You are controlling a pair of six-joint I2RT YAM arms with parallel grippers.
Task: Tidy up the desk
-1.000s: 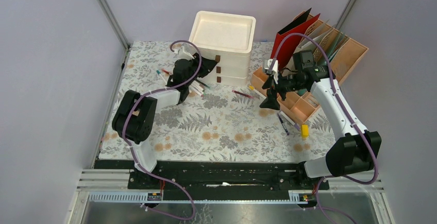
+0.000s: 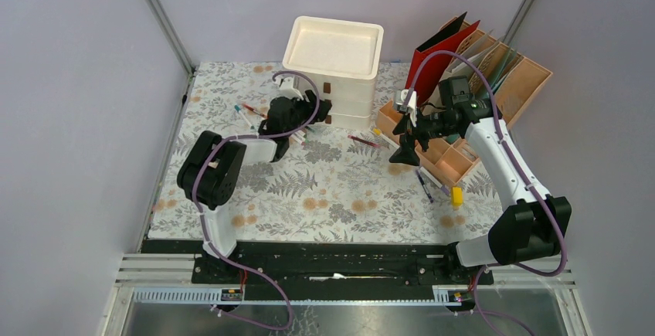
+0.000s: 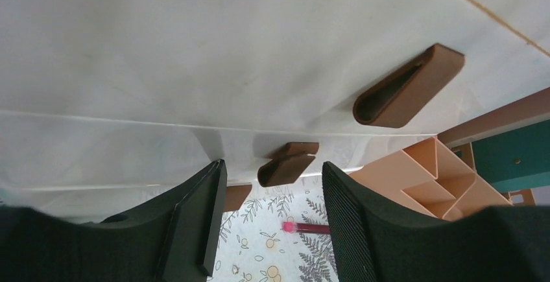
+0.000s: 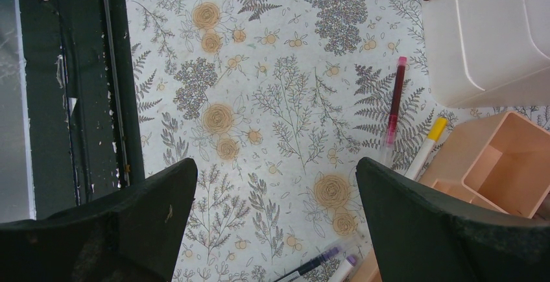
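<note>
A white drawer box [image 2: 359,87] stands at the back of the desk, brown tabs on its front. Close against that front is my left gripper [image 2: 324,110], its fingers apart. In the left wrist view the middle tab [image 3: 285,165] shows between and beyond the fingertips, while the upper tab [image 3: 412,87] is to the right and a lower one is partly hidden by a finger [image 3: 204,220]. My right gripper [image 2: 403,141] hangs open and empty by the wooden organizer [image 2: 448,164]. A dark red pen [image 4: 395,97] and a yellow-capped marker [image 4: 426,146] lie on the desk beneath.
Several pens and markers [image 2: 251,110] lie left of the drawer box, partly under the left arm. A blue pen [image 2: 424,186] and a yellow object [image 2: 456,196] rest near the organizer's front. Red and black folders [image 2: 432,54] stand behind. The front middle cloth is clear.
My left gripper has moved right along the drawer front, covering the middle tab from above. The right arm and the loose items have not moved.
</note>
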